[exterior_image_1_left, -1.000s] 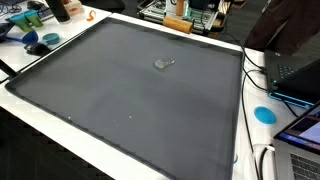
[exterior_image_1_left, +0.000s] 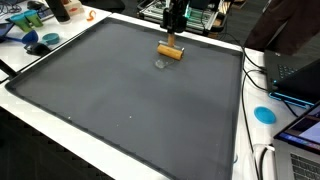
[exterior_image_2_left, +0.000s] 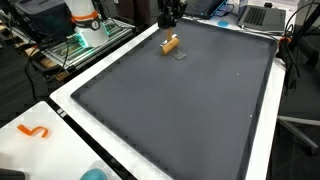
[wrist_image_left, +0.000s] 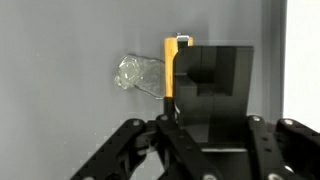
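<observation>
An orange cylindrical bar (exterior_image_1_left: 170, 51) hangs or lies crosswise at the far end of the grey board, below my gripper (exterior_image_1_left: 171, 33). A short orange upright part joins the bar to the fingers, so the whole looks like a T-shaped orange tool. My gripper is shut on it. In the wrist view the orange bar (wrist_image_left: 171, 70) shows partly, with a dark block covering its right side. Close to it on the board is a crumpled clear piece (wrist_image_left: 140, 73). Whether the bar touches the board cannot be told.
The grey board (exterior_image_1_left: 130, 100) is otherwise bare, with wide free room toward the front. Off the board stand a blue round lid (exterior_image_1_left: 265, 115), a laptop (exterior_image_1_left: 300, 135) and cables on the right, and several bowls and utensils at the far left.
The gripper and the orange bar have come almost straight down toward the board. The clear piece has stayed in place.
</observation>
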